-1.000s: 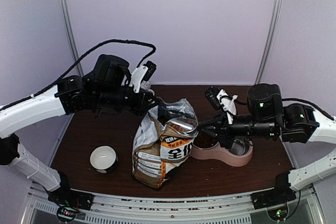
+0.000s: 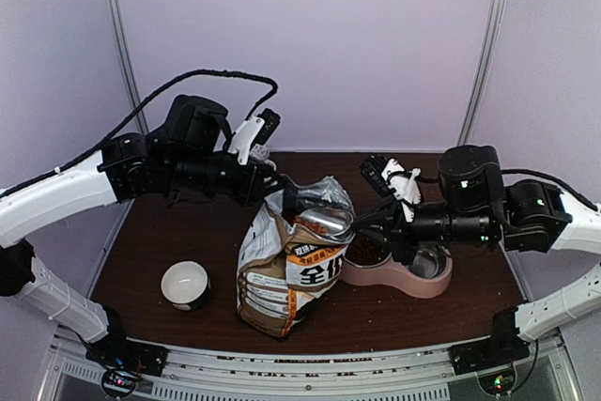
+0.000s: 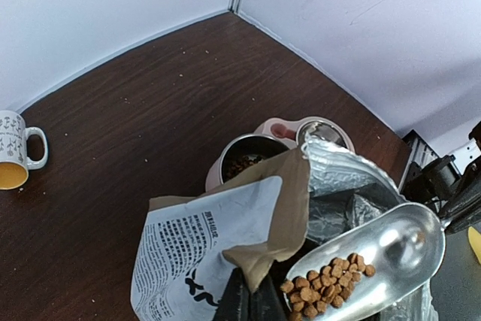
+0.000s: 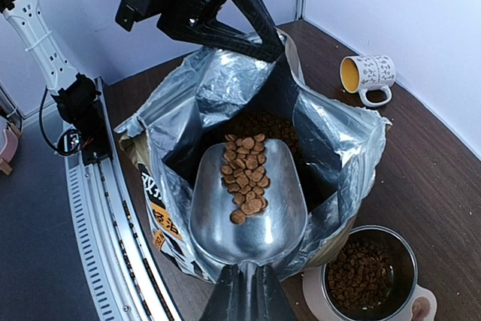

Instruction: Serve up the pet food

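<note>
The open pet food bag stands at the table's middle, silver-lined, with kibble inside. My left gripper is shut on its top edge, holding it up. My right gripper is shut on the handle of a metal scoop, which lies in the bag's mouth with a small pile of kibble on it. Right of the bag sits the pink double feeder; its nearer steel bowl in the right wrist view holds kibble.
A white bowl rests on the left of the table. A mug lies on its side toward the back. Bare table surrounds it.
The left arm and bag look unchanged.
</note>
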